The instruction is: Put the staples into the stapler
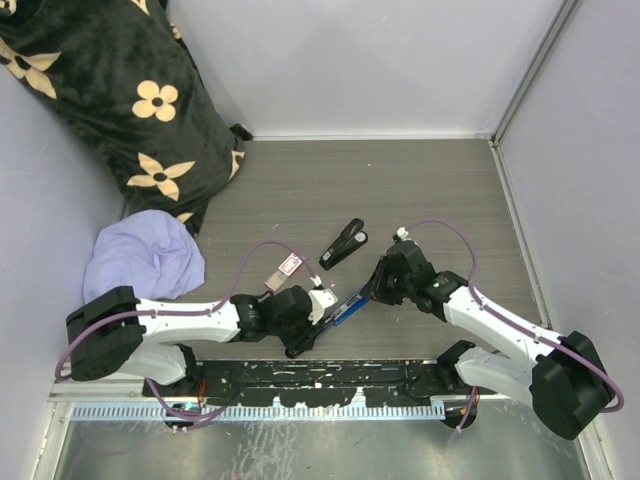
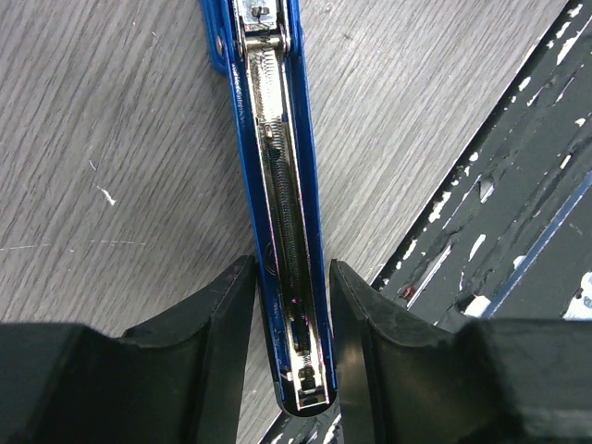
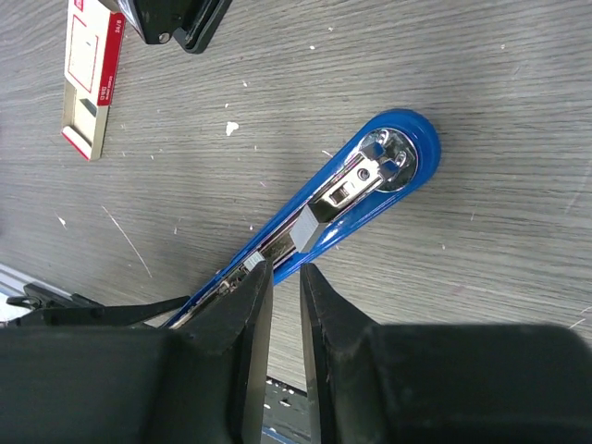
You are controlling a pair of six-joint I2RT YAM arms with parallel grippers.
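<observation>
The opened blue stapler point(image 1: 348, 309) lies slantwise near the table's front, between the two grippers. In the left wrist view its metal channel and spring point(image 2: 282, 176) face up. My left gripper has a finger on each side of the stapler's lower end, very close to its walls; whether both touch is unclear. My right gripper is slightly open over the stapler, with nothing gripped in its narrow gap. A grey staple block point(image 3: 308, 229) sits tilted at the metal channel, near the round anvil end; a second grey piece point(image 3: 253, 262) shows lower in the channel.
A black stapler point(image 1: 345, 243) lies farther back. An open red-and-white staple box point(image 3: 92, 60) lies left of it. A lilac cloth point(image 1: 145, 255) and a dark flowered cushion point(image 1: 120, 90) fill the left side. The table's back right is clear.
</observation>
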